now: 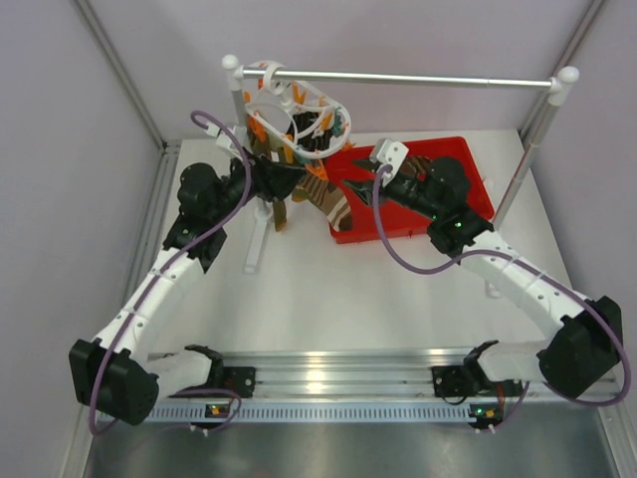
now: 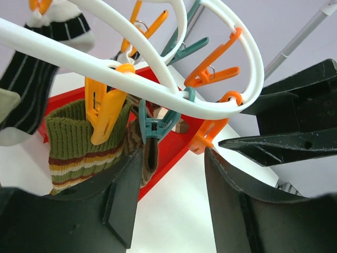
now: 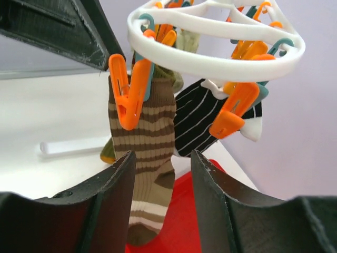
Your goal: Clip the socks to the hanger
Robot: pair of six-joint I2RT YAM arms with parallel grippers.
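Note:
The white hanger (image 1: 299, 149) carries orange, yellow and teal clips. A brown striped sock (image 3: 142, 124) hangs below it, its top at a teal clip (image 2: 158, 125). Beside that, a green ribbed sock (image 2: 79, 139) hangs at a yellow clip (image 2: 102, 108), and a black-and-white striped sock (image 2: 29, 79) hangs farther left. My left gripper is under the hanger rim, fingers apart and empty. To the right of the hanger, my right gripper also has parted fingers; the brown sock shows behind the gap, ungripped.
A red bin (image 1: 398, 221) lies on the white table behind my right arm, with another brown striped sock (image 1: 416, 165) inside, partly covered by that arm. The rack's rail (image 1: 418, 79) runs above. The table's front middle is clear.

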